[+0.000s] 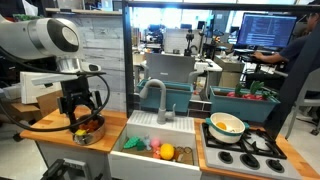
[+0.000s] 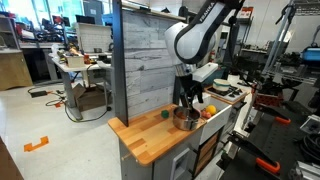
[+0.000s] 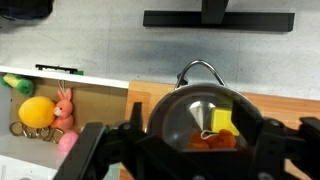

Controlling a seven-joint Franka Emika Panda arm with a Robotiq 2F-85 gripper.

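Note:
A metal pot with a loop handle stands on the wooden counter at the left, also seen as the pot in the other exterior view. Inside it, the wrist view shows a yellow block and orange-red pieces. My gripper is above the pot, its dark fingers spread to either side of the pot's opening. The fingers stand apart, and I see nothing held between them. From outside, the gripper appears close over the pot; whether it touches the contents cannot be told.
Right of the pot is a white sink or drawer holding several toys, among them a yellow one. A faucet rises behind it. Farther right, a bowl sits on the stove.

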